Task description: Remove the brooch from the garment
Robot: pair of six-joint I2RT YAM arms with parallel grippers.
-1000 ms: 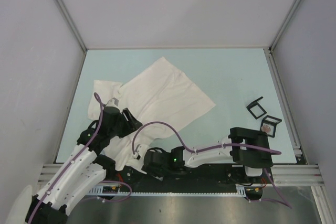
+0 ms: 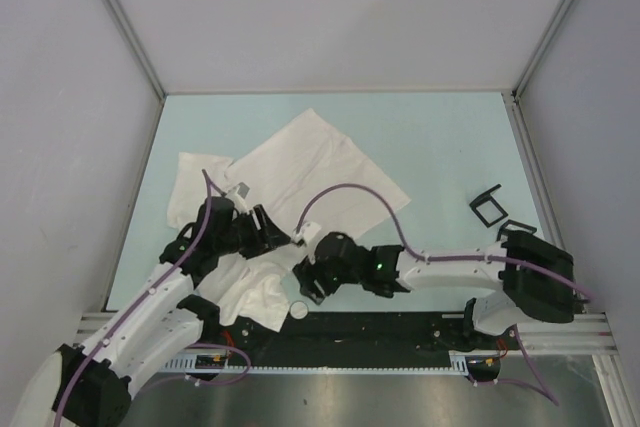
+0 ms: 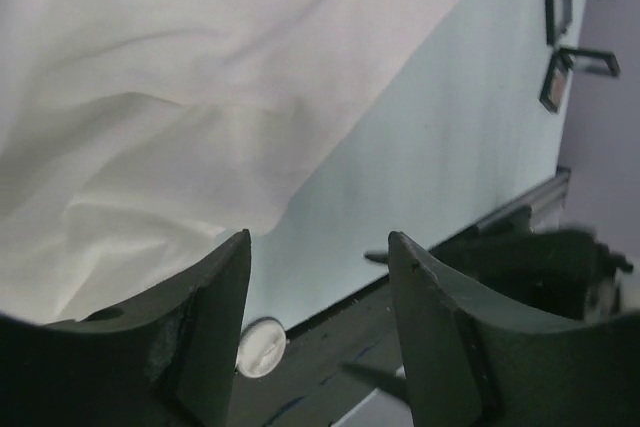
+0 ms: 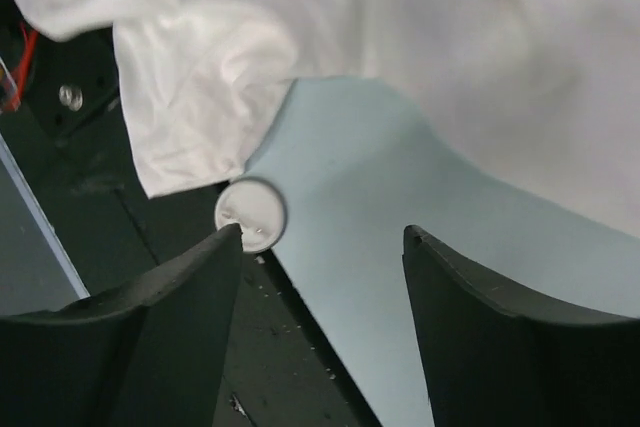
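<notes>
The white garment (image 2: 300, 167) lies spread and rumpled on the pale table. A small round white disc with a metal rim (image 4: 250, 215) rests at the table's front edge beside the garment's lower tip, apart from my fingers. My left gripper is open above the garment's middle, empty. My right gripper stands with its fingers apart above the disc and bare table, nothing between them. Both arms are close together near the front.
Two small dark frames (image 2: 490, 209) lie at the right of the table. The back and right of the table (image 2: 450, 147) are bare except for the two dark frames. Dark rail and red wires run along the front edge.
My right gripper has moved up and right, uncovering the white disc at the front edge. The left gripper has shifted slightly right.
</notes>
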